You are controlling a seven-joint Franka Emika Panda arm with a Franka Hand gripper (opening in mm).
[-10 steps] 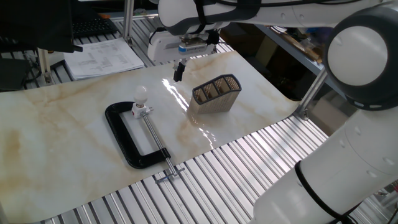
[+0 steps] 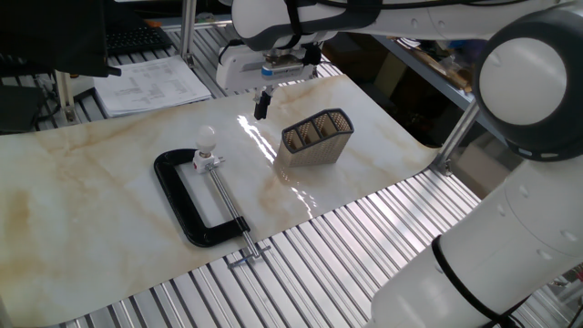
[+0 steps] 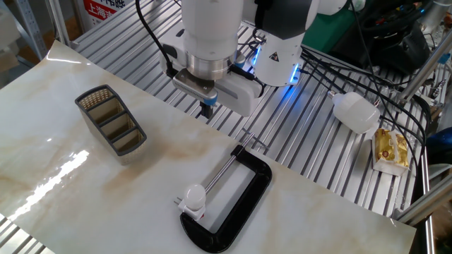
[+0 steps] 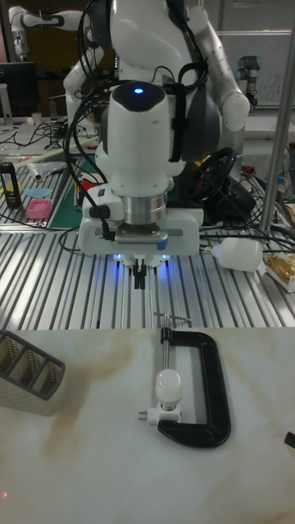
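My gripper hangs in the air with its two dark fingers together, shut, and nothing shows between them. In exterior view 1 the gripper appears up and left of a beige, dark-rimmed holder with several compartments. A black C-clamp with a metal screw lies flat on the marbled sheet. By one end of that clamp stands a small white bulb, upright in a white plug-like socket. The gripper is apart from all of these. In exterior view 2 the holder looks empty.
The marbled sheet lies over a slatted metal table. A larger white bulb and a gold-and-white box rest on the slats. Papers lie at the back left. Much of the sheet is clear.
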